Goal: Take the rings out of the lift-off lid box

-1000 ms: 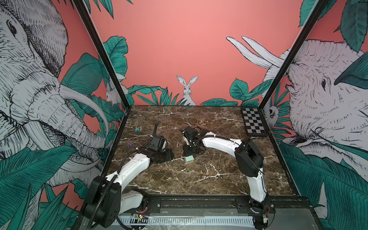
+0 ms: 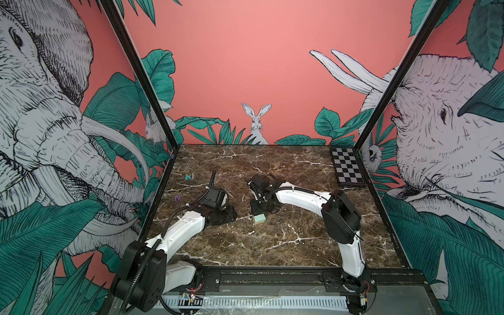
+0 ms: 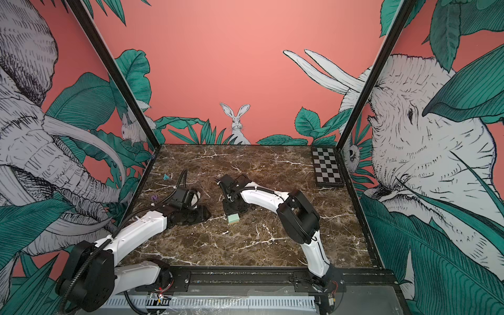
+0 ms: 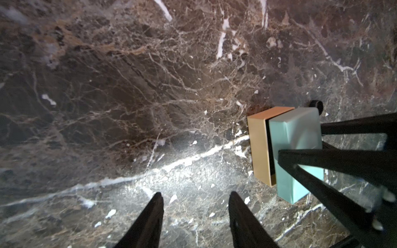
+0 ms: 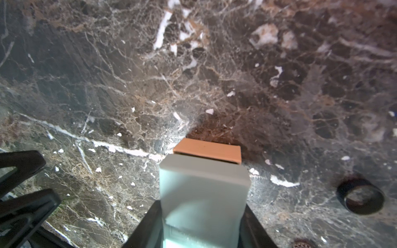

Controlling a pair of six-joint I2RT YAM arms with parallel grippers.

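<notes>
My right gripper is shut on the pale green lid of a small box, one finger on each side. Below the lid, the box's orange-tan base shows. In the left wrist view a dark gap runs between the base and the lid, the two still close together. The box's inside is hidden. My left gripper stands open and empty, to the left of the box. A black ring lies on the table beside the box; a second dark round piece is cut off by the frame edge.
At the table's far left lie a small teal object and a purple one. A checkered board occupies the back right edge. Bare marble surrounds the box, and both arms' grippers are close together.
Within the last second the right gripper and the green lid have shifted very slightly toward the front. The left arm has barely moved.
</notes>
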